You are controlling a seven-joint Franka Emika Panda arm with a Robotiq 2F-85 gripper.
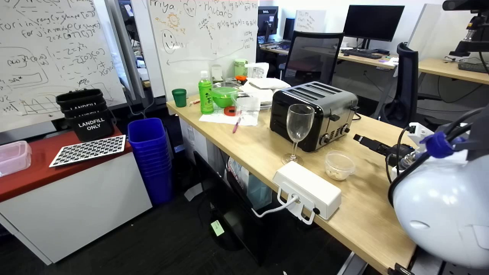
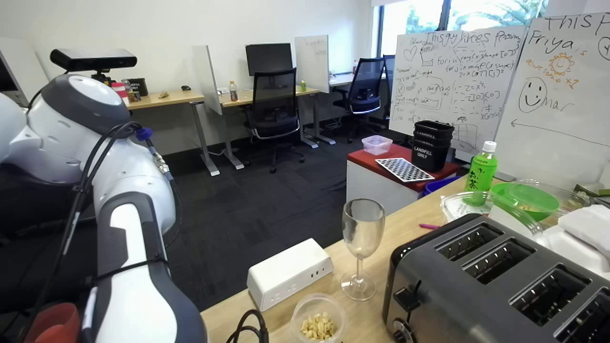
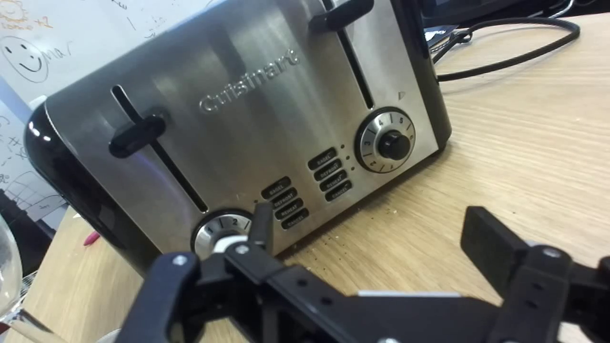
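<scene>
A black and steel Cuisinart toaster (image 1: 316, 112) stands on the wooden table, its two levers and two dials facing my gripper. In the wrist view the fingers are wide apart, with only bare table and the toaster's lower front visible beyond the gap. The left finger (image 3: 262, 223) overlaps the toaster's left dial (image 3: 220, 226) in the picture; whether they touch I cannot tell. The right finger (image 3: 492, 246) is over bare wood. Both toaster levers (image 3: 137, 136) sit high in their slots. In exterior view 2 my gripper is out of frame.
A clear wine glass (image 1: 300, 123) stands close beside the toaster. Near it are a small tub of pale pieces (image 2: 319, 326) and a white power box (image 1: 309, 188) at the table edge. A green bottle (image 1: 206, 94) and bowls crowd the far end. Wood right of the toaster is clear.
</scene>
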